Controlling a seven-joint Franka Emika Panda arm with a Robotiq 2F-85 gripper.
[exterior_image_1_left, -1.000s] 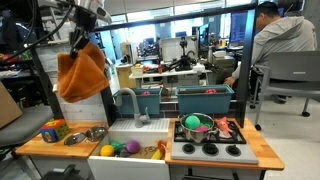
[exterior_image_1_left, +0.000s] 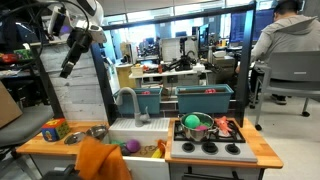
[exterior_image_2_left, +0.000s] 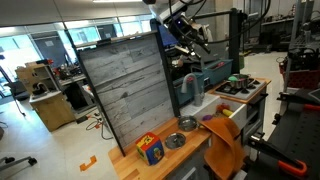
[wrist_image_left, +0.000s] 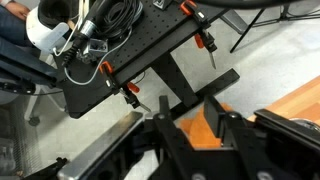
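Observation:
An orange cloth (exterior_image_1_left: 100, 158) hangs in a loose, folded shape at the front edge of the counter, beside the open sink drawer. In exterior view 2 the cloth (exterior_image_2_left: 226, 152) drapes near the same front edge, and whether it is still falling cannot be told. My gripper (exterior_image_1_left: 70, 66) is high above the left part of the counter, well clear of the cloth. In the wrist view the gripper has its fingers apart, with orange cloth (wrist_image_left: 203, 130) far below them.
A colourful box (exterior_image_2_left: 150, 148) and metal bowls (exterior_image_2_left: 188, 123) stand on the counter's left part. Toy vegetables (exterior_image_1_left: 131, 147) lie by the sink. A pot (exterior_image_1_left: 198, 126) sits on the stove (exterior_image_1_left: 213, 149). A faucet (exterior_image_1_left: 132, 103) rises behind the sink.
The cloth was hanging from my gripper about a second ago. Now it is apart from the gripper and much lower, at the counter's front. The gripper came lower.

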